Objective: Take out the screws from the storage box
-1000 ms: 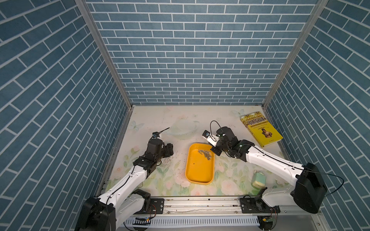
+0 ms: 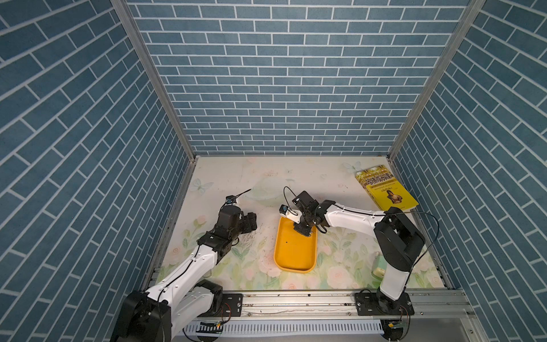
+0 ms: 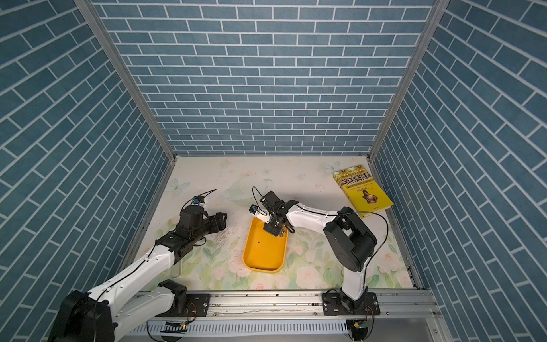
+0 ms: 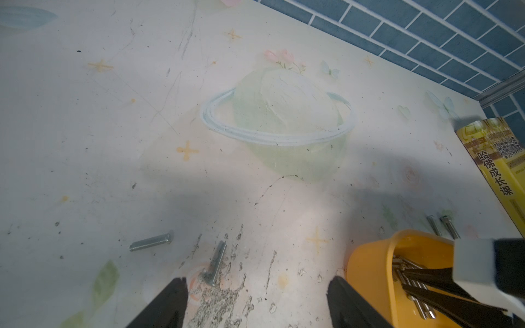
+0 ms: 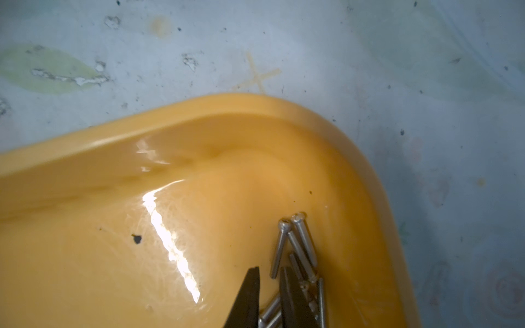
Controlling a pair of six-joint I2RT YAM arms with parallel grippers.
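Note:
The yellow storage box (image 2: 295, 268) stands mid-table. Inside it, a small pile of silver screws (image 5: 303, 240) lies near a far corner. My right gripper reaches down into the box over that pile, shut to a narrow gap with no screw visibly gripped. Some screws show behind and beside its fingers (image 5: 295, 303). My left gripper stands open above the table left of the box, nothing between its fingers. Two loose screws, one lying flat (image 4: 151, 241) and another nearer the fingers (image 4: 216, 264), rest on the table in the left wrist view.
Beyond the box lie two more screws (image 4: 449, 226). A yellow book (image 2: 387, 189) is at the back right. A partly hidden greenish object (image 2: 378, 266) sits behind the right arm. The back-centre table is otherwise clear.
My right arm has swung left from the box's right side to over its far end, now covering the screw pile. The left arm stays in place.

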